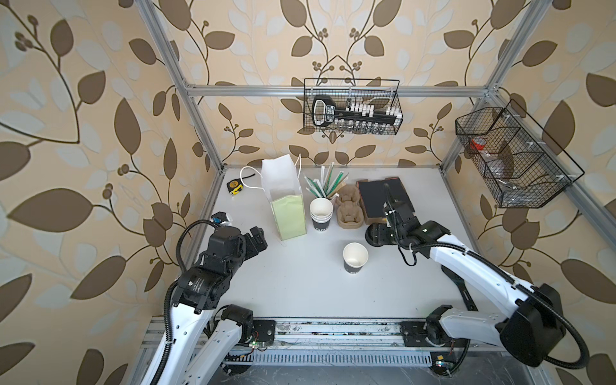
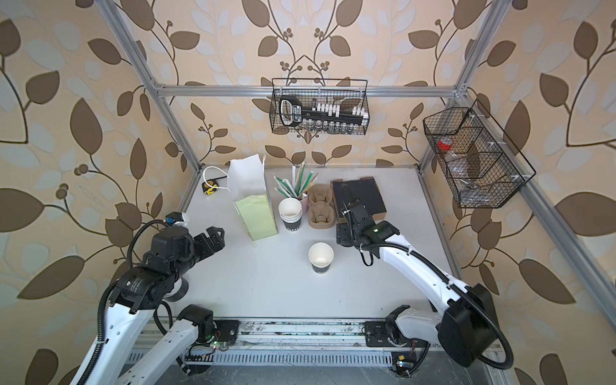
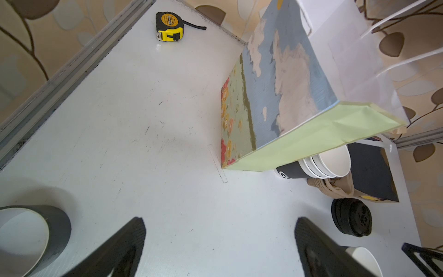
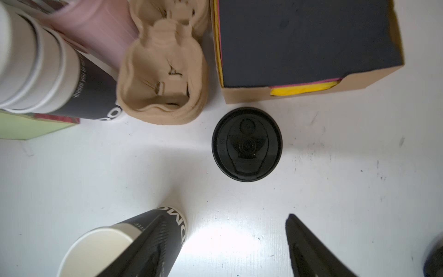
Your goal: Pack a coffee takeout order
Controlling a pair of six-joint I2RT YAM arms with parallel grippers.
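Observation:
A single paper cup stands in the middle of the table. My right gripper is open over the table; in the right wrist view a stack of black lids lies ahead of it, with the cup at lower left. A stack of cups and a cardboard carrier stand behind. The paper bag is at back left. My left gripper is open, hovering at the table's left with nothing between its fingers.
A cardboard box with a black top lies at back right, straws behind the cups, a tape measure at back left. Wire baskets hang on the walls. The front of the table is largely clear.

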